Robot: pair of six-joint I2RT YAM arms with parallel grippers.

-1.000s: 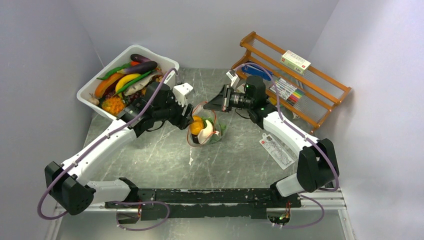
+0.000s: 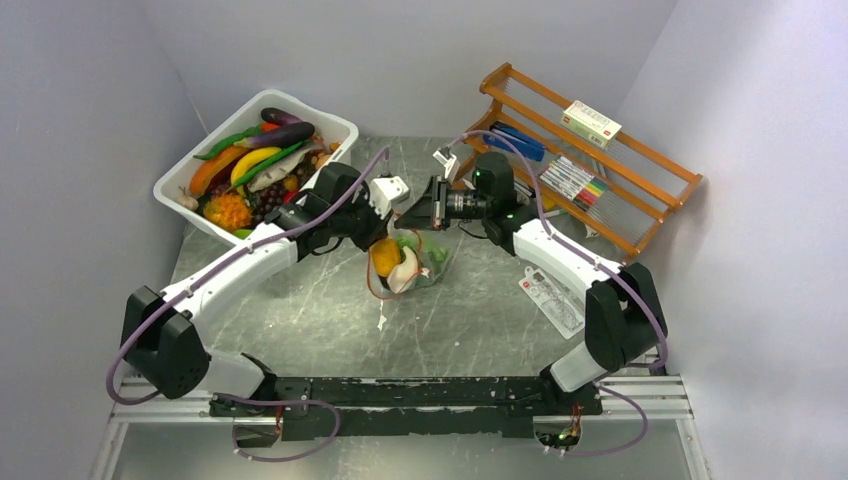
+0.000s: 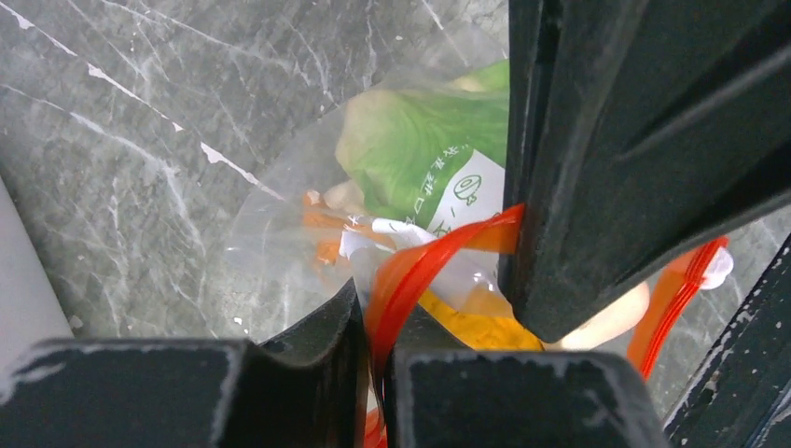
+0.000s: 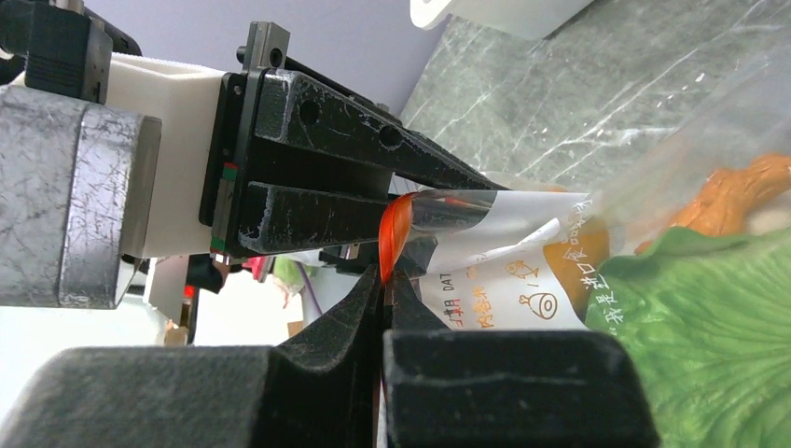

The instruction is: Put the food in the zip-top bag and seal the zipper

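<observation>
The zip top bag (image 2: 410, 262) stands on the table centre holding a yellow item, a white piece and green leaves (image 4: 700, 327). My left gripper (image 2: 380, 232) is at the bag's orange zipper rim (image 3: 420, 261); in its wrist view the rim runs between its nearly closed fingers, though whether it grips is unclear. My right gripper (image 2: 402, 222) is shut on the zipper edge, just across from the left one; its black fingers fill the right of the left wrist view.
A white bin (image 2: 170, 185) of toy produce is at back left, a wooden rack (image 2: 640, 200) at back right, a printed card (image 2: 550, 300) on the right. The front table is clear.
My left gripper has moved right and down to the bag's rim and its fingers have come closer together. The right gripper has shifted slightly left with the bag's edge.
</observation>
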